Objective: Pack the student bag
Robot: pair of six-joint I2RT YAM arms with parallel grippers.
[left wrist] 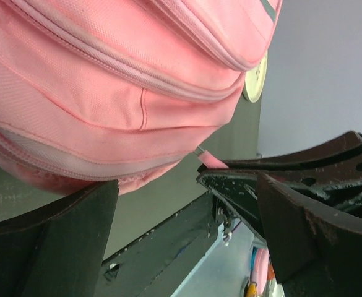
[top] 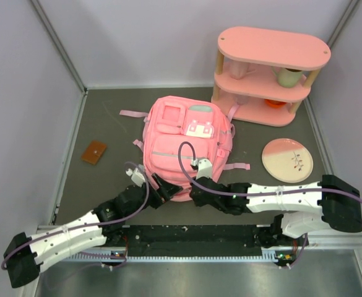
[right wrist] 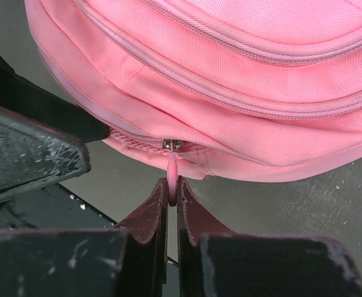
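The pink backpack (top: 181, 145) lies front side up on the dark mat, its lower edge toward the arms. My right gripper is shut on a pink zipper pull (right wrist: 172, 172), whose metal slider sits on the zip along that lower edge. Beside it, my left gripper (top: 176, 189) stands open close to the same edge. In the left wrist view, the bag's lower side (left wrist: 106, 164) crosses above the open fingers with nothing clearly between them. The left fingers (right wrist: 38, 151) show at the left in the right wrist view.
A pink shelf (top: 273, 48) at the back right holds a greenish cup (top: 289, 77) and an orange bowl (top: 275, 103). A pale plate (top: 287, 160) lies to the right, a brown notebook-like item (top: 94, 152) to the left. The two grippers are very near each other.
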